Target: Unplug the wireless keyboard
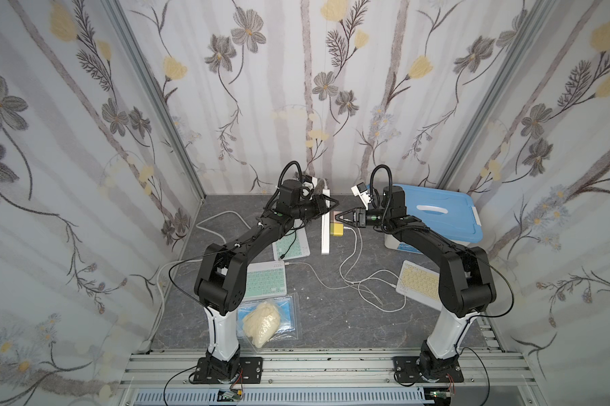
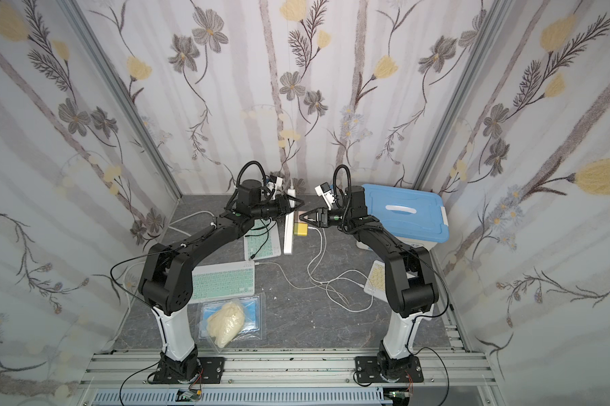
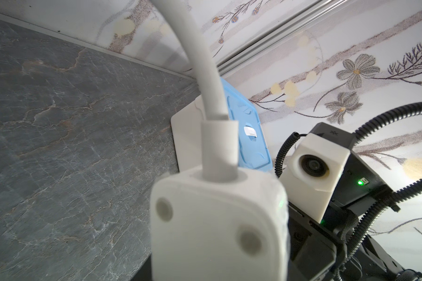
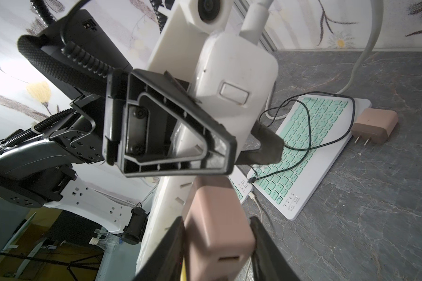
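Observation:
My left gripper (image 1: 323, 203) is shut on the white power strip (image 1: 325, 237) near its cable end, as the right wrist view (image 4: 234, 79) shows. A pink charger (image 4: 215, 224) and a yellow charger (image 1: 336, 230) sit on the strip's right side. My right gripper (image 1: 340, 216) is at the pink charger, its blurred fingers either side of it; whether they touch it is unclear. White cables run toward a keyboard with beige keys (image 1: 420, 280) at the right and one with mint keys (image 1: 264, 280) at the left.
A second mint keyboard (image 4: 304, 126) lies under a black cable, beside a loose pink charger (image 4: 374, 124). A blue-lidded bin (image 1: 440, 206) stands at the back right. A bagged cream item (image 1: 261, 324) lies front left.

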